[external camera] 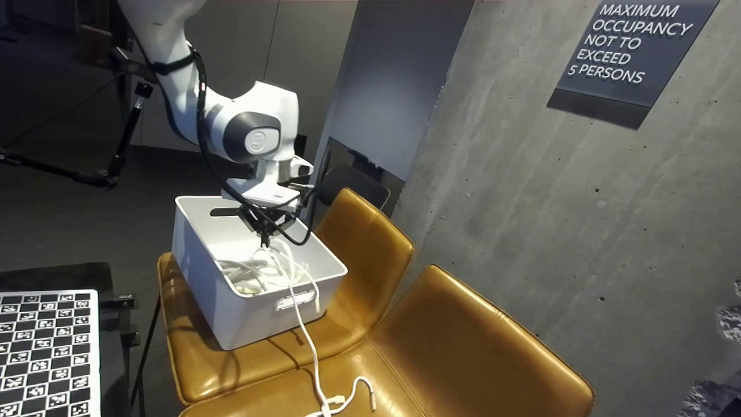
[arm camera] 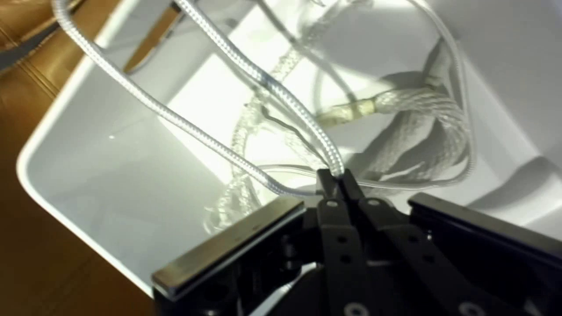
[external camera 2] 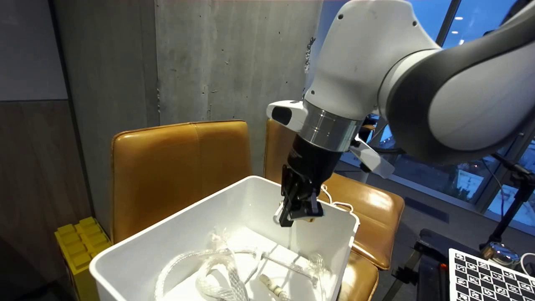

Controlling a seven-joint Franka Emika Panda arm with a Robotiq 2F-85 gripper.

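Observation:
Over the inside of a white bin (external camera: 201,285), my gripper (external camera: 264,243) points down. It is shut on a thin white braided cord (arm camera: 303,113), which enters between its fingertips in the wrist view. In exterior view 1 the cord (external camera: 303,321) runs from the fingers over the bin's near edge and down to the tan chair seat, where its end lies curled. More white rope (external camera 2: 220,276) lies in loose loops on the bin floor. The gripper (external camera 2: 286,220) stands near the bin's chair-side end in exterior view 2.
The bin rests on a tan leather chair (external camera: 229,375), with a second tan chair (external camera: 465,347) beside it. A checkered marker board (external camera: 48,354) lies on a dark table at left. A concrete wall (external camera: 549,208) rises behind the chairs.

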